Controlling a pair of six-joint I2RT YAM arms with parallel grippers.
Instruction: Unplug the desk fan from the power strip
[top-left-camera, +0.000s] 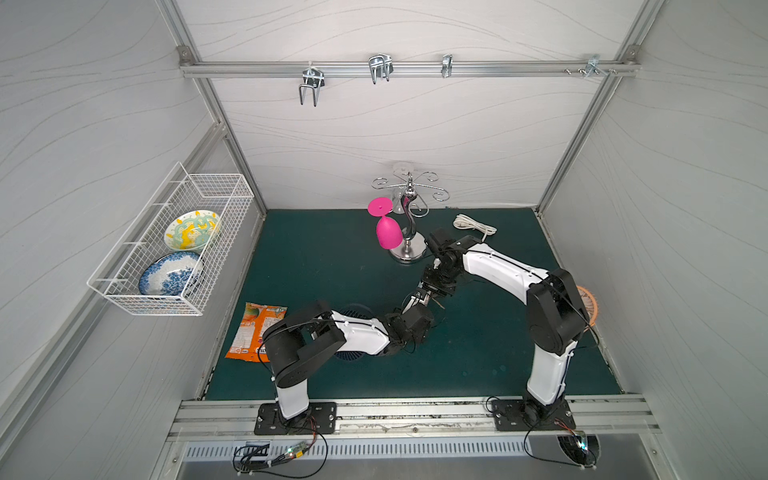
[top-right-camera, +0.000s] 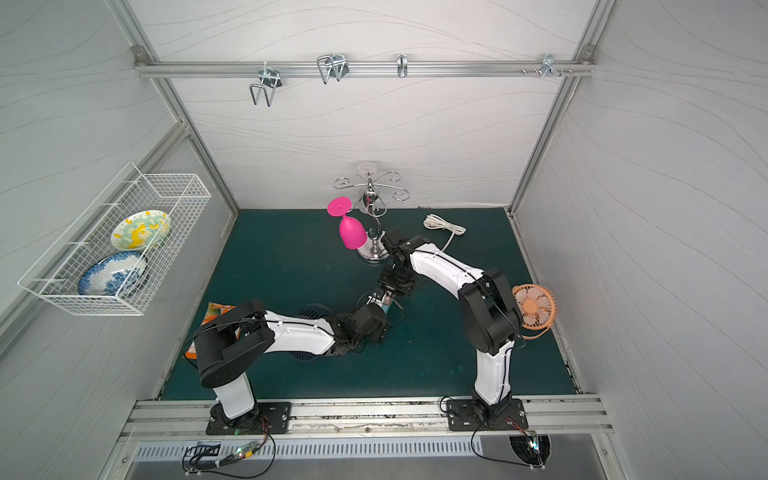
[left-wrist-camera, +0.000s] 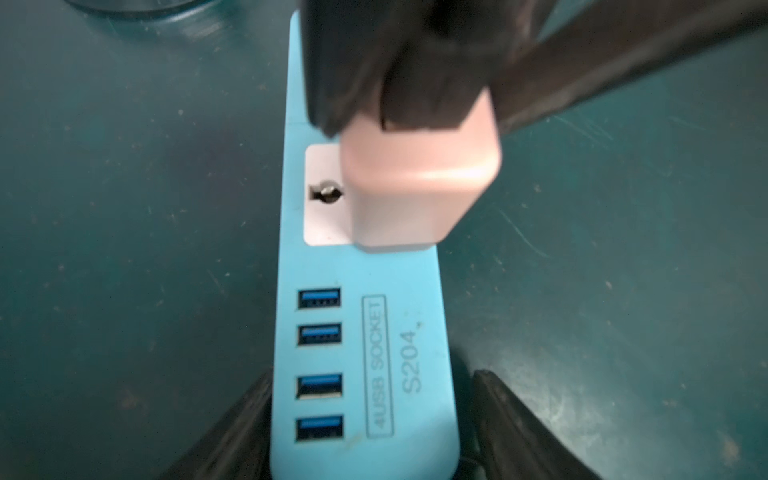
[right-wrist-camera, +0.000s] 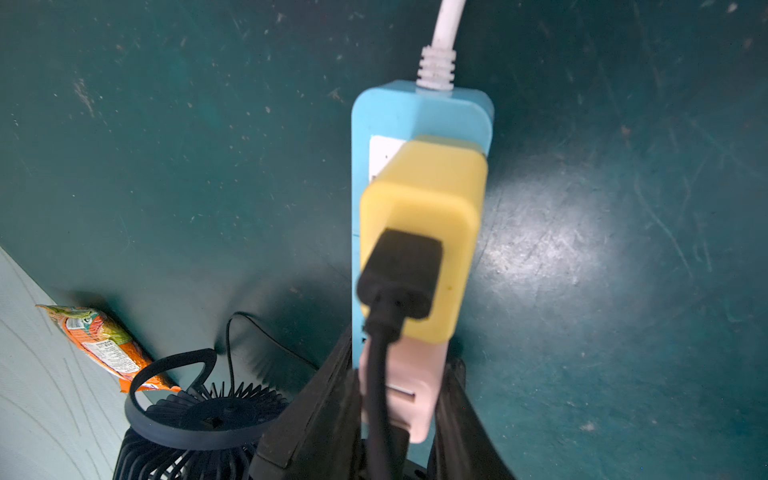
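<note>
A light blue power strip (left-wrist-camera: 360, 344) lies on the dark green table at centre, its white cable leading away. Plugged into it are a pink adapter (left-wrist-camera: 420, 184) and a yellow adapter (right-wrist-camera: 424, 192), with a black plug (right-wrist-camera: 400, 272) on the yellow one. In the left wrist view my open left gripper straddles the strip's USB end. My right gripper (top-left-camera: 432, 284) is over the strip; dark parts hang at the pink adapter's top, and whether it grips is unclear. A black desk fan (right-wrist-camera: 204, 412) stands left of the strip, an orange fan (top-right-camera: 534, 302) at the right wall.
A chrome stand (top-left-camera: 408, 248) with a pink goblet (top-left-camera: 389, 232) is behind the grippers. An orange snack bag (top-left-camera: 248, 332) lies at left, below a wall basket with bowls (top-left-camera: 192, 230). A coiled white cable (top-left-camera: 474, 225) lies at back right.
</note>
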